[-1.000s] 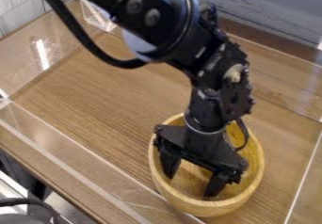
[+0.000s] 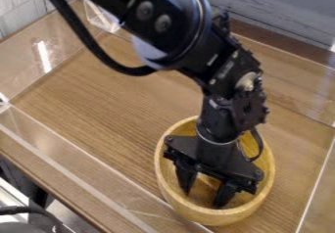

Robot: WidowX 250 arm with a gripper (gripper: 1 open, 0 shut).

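Observation:
The black arm comes down from the top left, and its gripper (image 2: 206, 184) is lowered inside a round yellow bowl (image 2: 256, 198) at the lower right. Its dark fingers point down into the bowl. Whether anything is between them is hidden by the gripper body and shadow.
A wooden surface fills the scene, clear to the left and behind the bowl. Clear plastic edging runs along the left side, and a pale wall stands at the back. Dark cables lie at the lower left.
Over the last second the gripper's fingers have shifted slightly within the bowl and sit a little lower, seemingly somewhat closer together. The bowl stays in place.

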